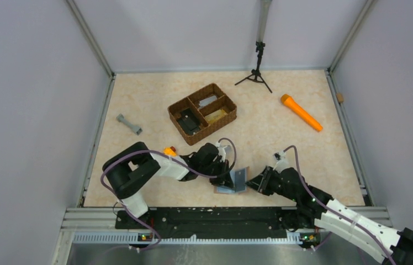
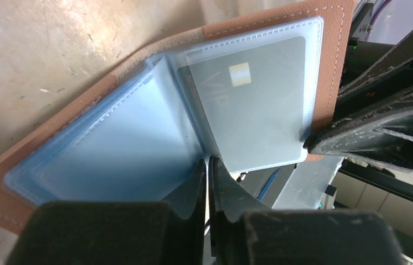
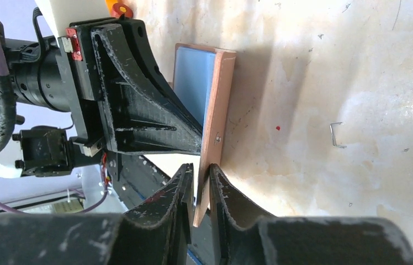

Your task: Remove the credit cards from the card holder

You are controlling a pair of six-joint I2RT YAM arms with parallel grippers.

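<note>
A brown card holder [image 1: 241, 179] with clear bluish sleeves lies opened near the table's front edge. In the left wrist view a grey credit card [image 2: 265, 105] with a chip shows inside the raised sleeve; the other sleeve [image 2: 110, 149] looks blue and hazy. My left gripper is shut at the fold between the two sides, nothing visible between its fingers. My right gripper is part open at the holder's right side, its fingers either side of the brown cover edge [image 3: 215, 110]. Whether both fingers touch it, I cannot tell.
A wicker basket [image 1: 202, 136] with compartments and items in it stands behind the left arm. An orange microphone-like object [image 1: 302, 113] lies back right, a grey tool [image 1: 129, 125] at left. An orange object [image 1: 169, 150] lies beside the left arm. The right middle of the table is clear.
</note>
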